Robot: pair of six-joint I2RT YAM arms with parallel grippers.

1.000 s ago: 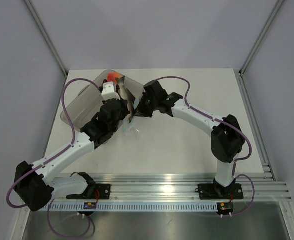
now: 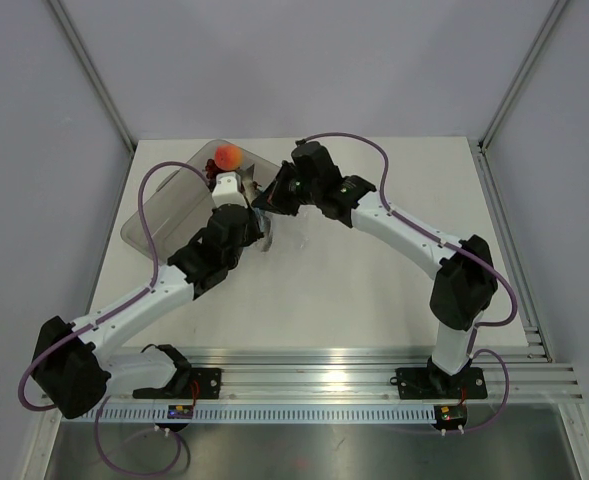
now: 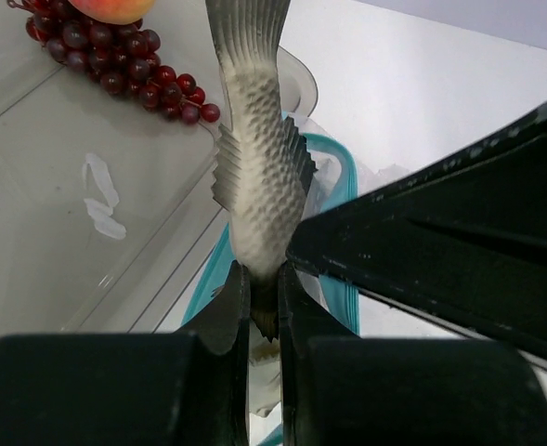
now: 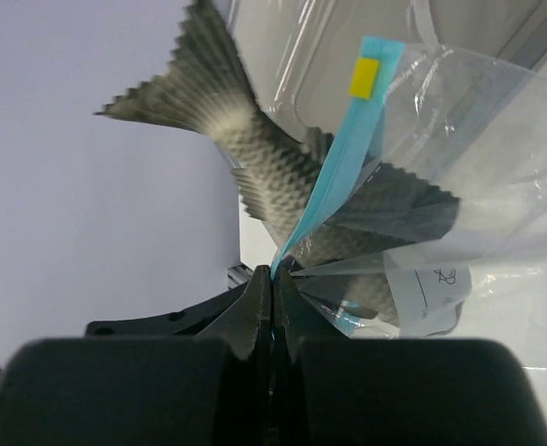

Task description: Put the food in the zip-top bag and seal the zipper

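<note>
A grey fish (image 3: 264, 177) (image 4: 282, 186) hangs tail-up, its lower end inside the clear zip bag (image 4: 477, 186) with blue zipper (image 4: 343, 158). My left gripper is shut on the fish, above the bag. My right gripper is shut on the bag's edge at the zipper, beside the fish. In the top view both grippers meet at the bin's front right.
The grey bin (image 2: 164, 215) holds red grapes (image 3: 124, 60) and a peach (image 2: 228, 157) at the back. The white table is clear to the right and front.
The right gripper has risen and shifted slightly up and left with the bag edge. The left gripper has edged slightly toward the front, and the fish tail shows lower in the top view.
</note>
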